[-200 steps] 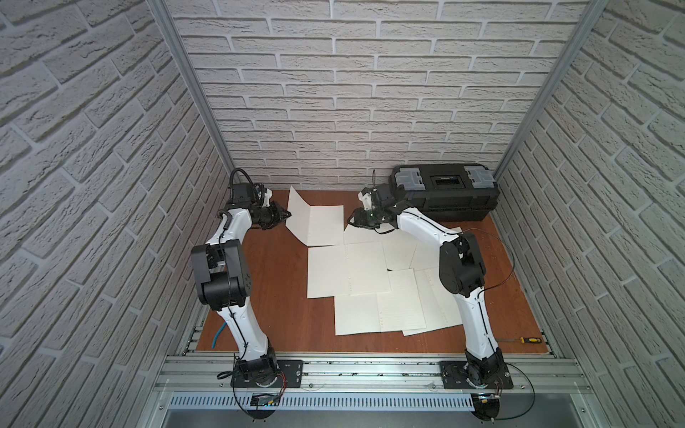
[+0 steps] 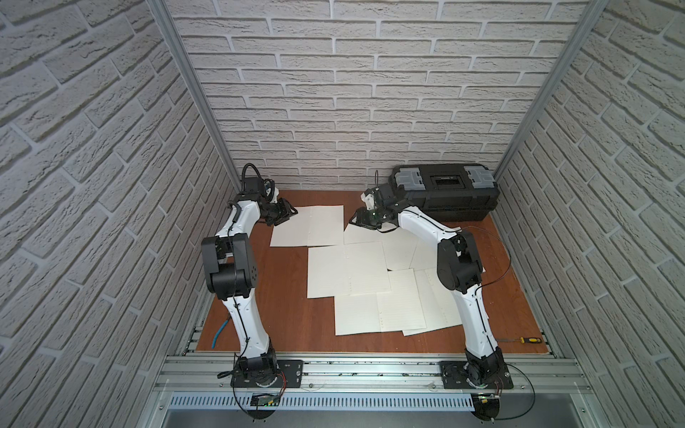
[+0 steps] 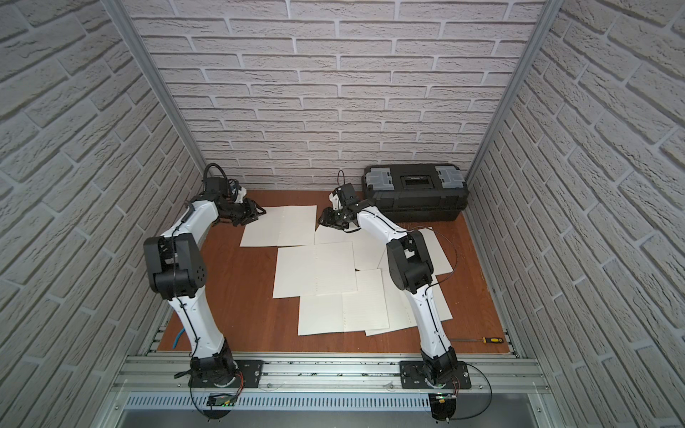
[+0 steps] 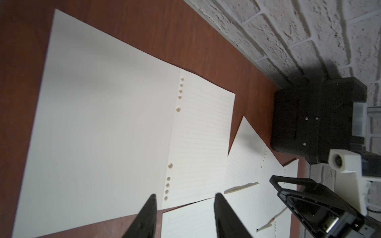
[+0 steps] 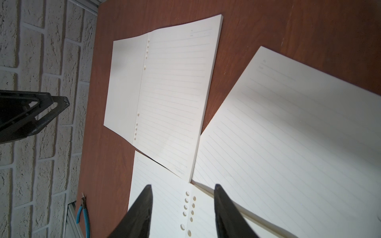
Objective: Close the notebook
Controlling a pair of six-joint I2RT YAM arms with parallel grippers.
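Note:
The far left notebook lies spread open on the table. Its blank cover (image 4: 99,123) is flat on the left side, and its lined pages (image 4: 202,134) face up on the right. My left gripper hangs over the near part of this notebook, fingers spread and empty. From above, that gripper (image 2: 287,211) is over the cover's left part. My right gripper is open too, with nothing held. It hovers over another open notebook (image 5: 158,186), just right of the far left one.
Several more open notebooks overlap across the middle and right, such as the middle one (image 2: 328,271). A black toolbox (image 2: 446,189) stands at the back right. Blue pliers (image 5: 84,216) lie front left and a screwdriver (image 2: 529,340) front right. Bare wood shows at front left.
One second ago the cover stood raised beside my left gripper; now it is down flat on the left. The left fingers have moved above it. The right arm has barely shifted.

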